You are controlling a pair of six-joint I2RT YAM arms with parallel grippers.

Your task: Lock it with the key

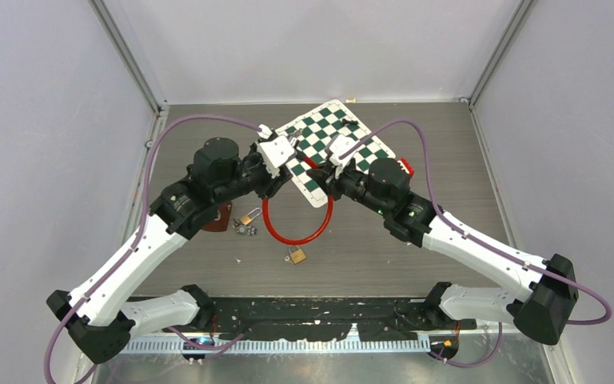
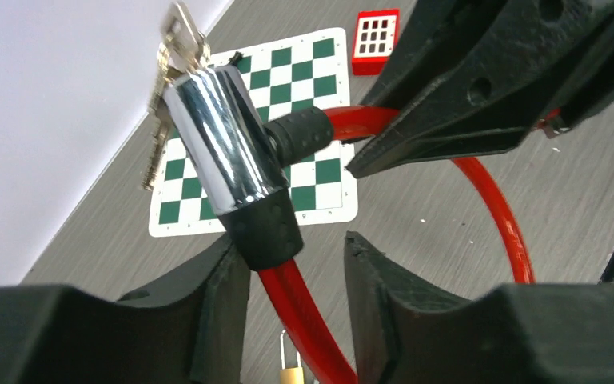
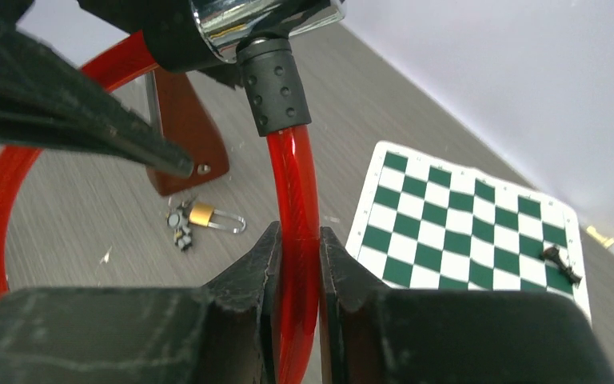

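Observation:
A red cable lock (image 2: 308, 328) hangs in a loop between my arms. Its chrome lock body (image 2: 228, 136) has a key with others on a ring (image 2: 182, 40) at the far end. The cable's black-sleeved end (image 2: 300, 133) meets the side of the body; how deep it sits cannot be told. My left gripper stands part open around the cable just below the body's black collar (image 2: 264, 232), the left finger close to it. In the right wrist view, my right gripper is shut on the red cable, below the black sleeve (image 3: 274, 88).
Beneath the arms lie a green-and-white checkered board (image 1: 320, 132), a brass padlock (image 1: 297, 255), another padlock (image 1: 248, 218), a small grey item (image 1: 244, 229) and a brown box (image 1: 218, 220). A red box (image 2: 374, 42) sits beside the board. The table's right side is clear.

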